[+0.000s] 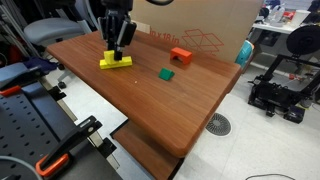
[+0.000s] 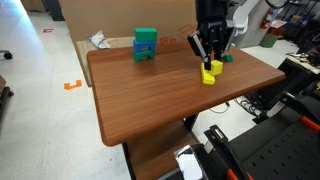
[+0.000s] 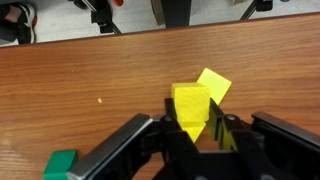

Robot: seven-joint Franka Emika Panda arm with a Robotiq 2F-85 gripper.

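My gripper points down at the table, shut on a small yellow block [image 3: 192,103]. Below that block, partly covered by it, lies a longer yellow block [image 3: 214,84] set at a slant on the wood. From the side, the held block [image 1: 108,57] is low over the long block [image 1: 122,65]; whether they touch I cannot tell. In the second exterior view, the yellow pieces [image 2: 208,77] show just under the dark fingers, close together and hard to separate.
A green block [image 1: 166,74] and an orange-red block [image 1: 181,56] lie on the wooden table [image 1: 190,95]. In the second exterior view, a green block [image 2: 145,35] sits on a blue one [image 2: 145,48]. The table's near part is clear.
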